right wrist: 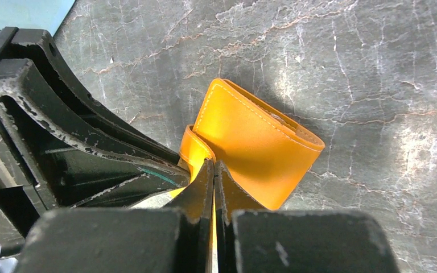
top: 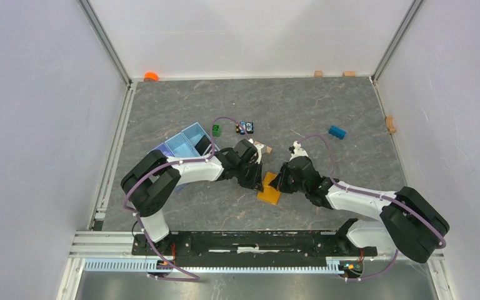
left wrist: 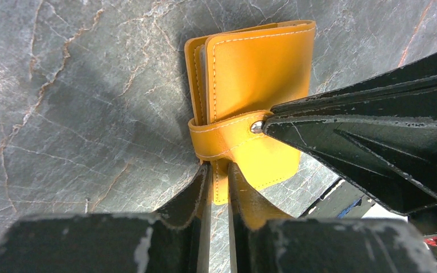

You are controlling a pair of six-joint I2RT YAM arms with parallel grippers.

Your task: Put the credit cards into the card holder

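Note:
The orange card holder (left wrist: 262, 74) lies on the grey table between my two grippers, with its strap (left wrist: 219, 136) wrapped across it and a metal snap (left wrist: 256, 127) near the strap's end. Its folds are close together; a pale edge, perhaps a card, shows between them. My left gripper is at the strap's side edge, fingertips slightly apart with a narrow gap showing holder between them. From the other side, my right gripper is shut, its tips over the strap beside the snap. Nothing clear shows between its fingers.
A blue compartment tray (top: 179, 144) stands behind the left arm, with a dark item in it. Farther back are a green block (top: 216, 130), a small dark-blue device (top: 245, 127) and a blue block (top: 337, 132). The right rear of the table is mostly clear.

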